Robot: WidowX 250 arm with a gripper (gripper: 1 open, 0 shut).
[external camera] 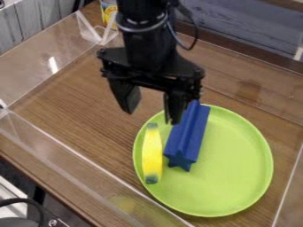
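Note:
My black gripper (151,97) hangs open above the wooden surface, just up and left of a green plate (233,182), its fingers wide apart with nothing seen held. On the plate lie a long blue block (187,137) and, to its left, a yellow banana-like object (153,154). The right finger is over the upper part of the blue block.
A can (109,13), partly hidden, stands at the back behind the arm. Clear plastic walls line the left and front edges. The wooden surface (73,111) left of the plate is free.

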